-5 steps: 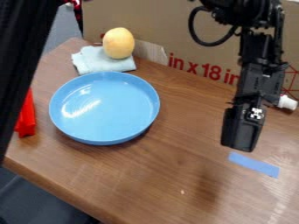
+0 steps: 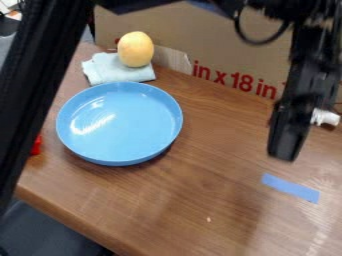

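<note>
My gripper [image 2: 286, 135] hangs at the right over the wooden table, motion-blurred, above and behind a strip of blue tape [image 2: 291, 188]. Its fingertips are too blurred to tell how far apart they are, and I see nothing held. A blue plate [image 2: 119, 122] lies on the left half of the table. A yellow round object [image 2: 135, 49] rests on a folded pale cloth [image 2: 112, 70] at the back left.
A cardboard box [image 2: 214, 40] stands along the back. A white tube [image 2: 325, 118] lies at the right edge. A red object [image 2: 35, 144] is at the left edge, partly hidden. The front middle of the table is clear.
My gripper has shifted to the right and a little upward in view. The things on the table have not moved.
</note>
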